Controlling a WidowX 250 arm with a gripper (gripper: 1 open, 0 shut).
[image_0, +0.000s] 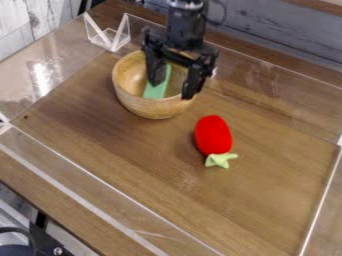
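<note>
My black gripper is open, its fingers low over a round wooden bowl at the upper middle. A green object lies in the bowl, close by the left finger; whether they touch I cannot tell. A red plush vegetable with a pale green leafy end lies on the table, right of and below the bowl.
A clear plastic holder stands at the back left. The front and right of the wooden table are bare. Table edges run along the left and back.
</note>
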